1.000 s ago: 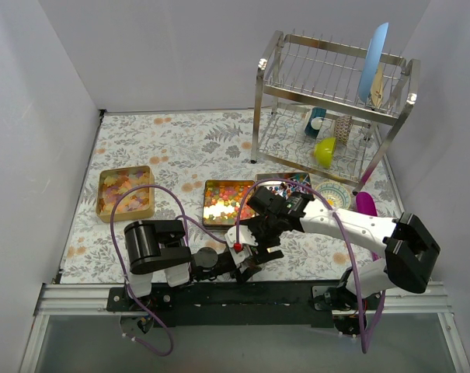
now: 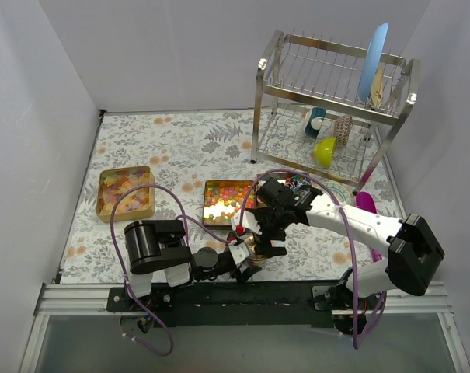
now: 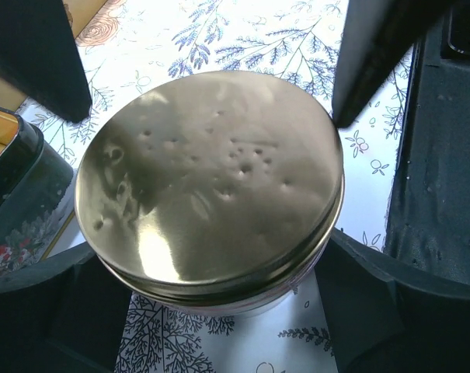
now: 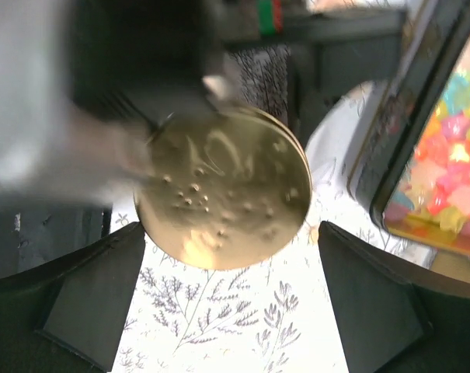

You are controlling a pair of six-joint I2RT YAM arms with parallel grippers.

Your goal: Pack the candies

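Note:
A clear jar with a dented gold lid (image 3: 211, 179) stands upright at the table's front. In the left wrist view my left gripper is open around the jar, one finger on each side; whether they touch it cannot be told. My right gripper is open too, its fingers apart with the lid beyond them in the right wrist view. Its dark fingertips (image 3: 367, 78) show above the lid in the left wrist view. From above, the gold lid (image 2: 255, 252) shows between the arms. Bright candies fill the middle tin (image 2: 228, 203) behind the grippers.
Another tin (image 2: 126, 179) of candies stands at the left. A third box (image 2: 297, 180) is partly covered by the right arm. The dish rack (image 2: 328, 101) occupies the back right, with a patterned plate (image 2: 342, 189) before it. The back left is clear.
My right hand has shifted slightly right and back, now covering more of the third box. More of the gold lid shows between the grippers. The left arm looks still.

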